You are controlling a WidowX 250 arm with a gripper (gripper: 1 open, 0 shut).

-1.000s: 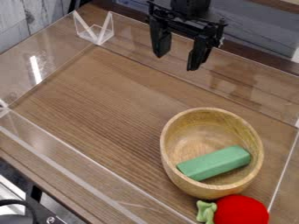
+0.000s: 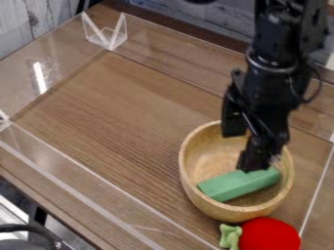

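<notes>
My black gripper (image 2: 249, 132) reaches down over a wooden bowl (image 2: 209, 176) at the lower right, its fingers apart and partly over the bowl's upper part. In the bowl lies a green oblong block (image 2: 237, 185). A red round object with a green leafy top, like a toy tomato or strawberry (image 2: 269, 235), sits just below the bowl.
A clear plastic V-shaped object (image 2: 105, 29) stands at the back left. The wooden table (image 2: 92, 127) is clear across its left and middle. A raised edge runs along the back.
My gripper has come forward and down from the back of the table to over the bowl. The bowl and its block look unmoved.
</notes>
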